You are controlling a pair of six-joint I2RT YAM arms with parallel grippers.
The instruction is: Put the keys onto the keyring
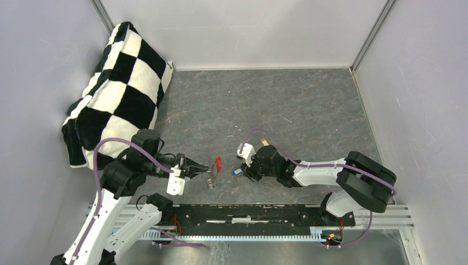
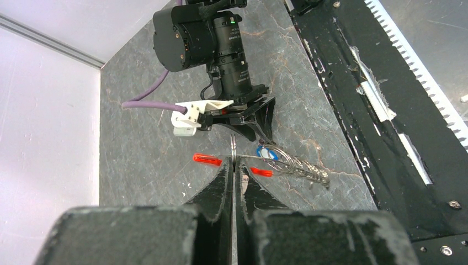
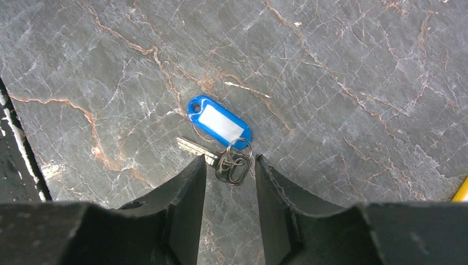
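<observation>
My left gripper is shut on a thin metal ring (image 2: 233, 144) standing edge-on between its fingertips. From it hang a red tag (image 1: 218, 164) and a silvery bundle (image 2: 298, 167) of rings or keys, above the table. A blue tag (image 3: 221, 121) with a white label lies on the table in the right wrist view, linked by small rings to a key (image 3: 197, 148). Part open, my right gripper has its fingertips on either side of the key's head and the rings; whether they touch cannot be told.
A yellow object (image 1: 265, 142) lies behind the right gripper. On the left is a black-and-white checkered cloth (image 1: 118, 88). The back and right of the grey table (image 1: 276, 105) are mostly clear. A black rail (image 1: 248, 213) runs along the front edge.
</observation>
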